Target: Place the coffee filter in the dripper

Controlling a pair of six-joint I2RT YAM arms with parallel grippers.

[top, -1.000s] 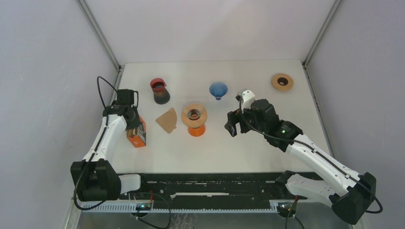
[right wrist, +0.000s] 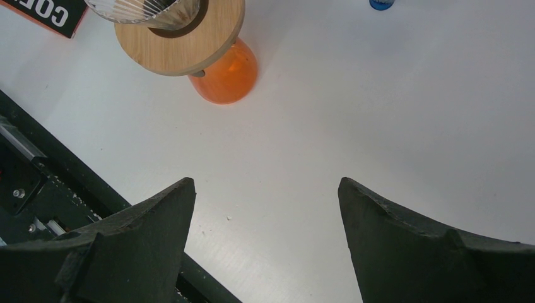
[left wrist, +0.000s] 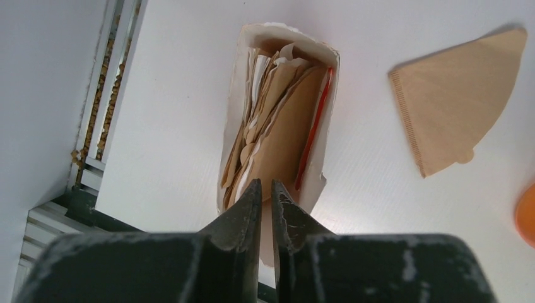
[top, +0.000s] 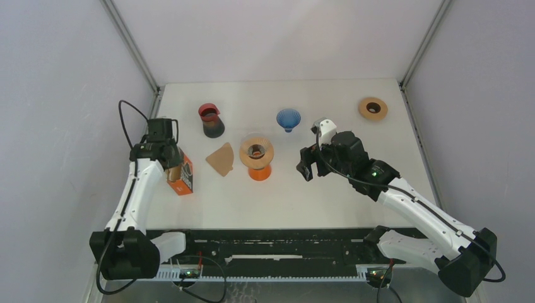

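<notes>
A tan paper coffee filter [top: 221, 159] lies flat on the table, between the filter box and the dripper; the left wrist view shows this filter [left wrist: 460, 101] whole. More filters [left wrist: 277, 120] stand upright in the open orange box [top: 183, 180]. My left gripper is over the near end of this box, its fingertips a narrow gap apart with no filter visible between them. The clear dripper [top: 257, 151] sits in a wooden collar [right wrist: 183, 53] on an orange base [top: 259, 173]. To its right, my right gripper is part open and empty.
A dark jug with a red top [top: 211, 120] stands at the back left. Behind my right gripper is a blue dripper [top: 288, 118], and a spare wooden ring [top: 373, 108] lies at the far right. The front middle of the table is clear.
The loose filter, the dripper and my right arm have stayed put.
</notes>
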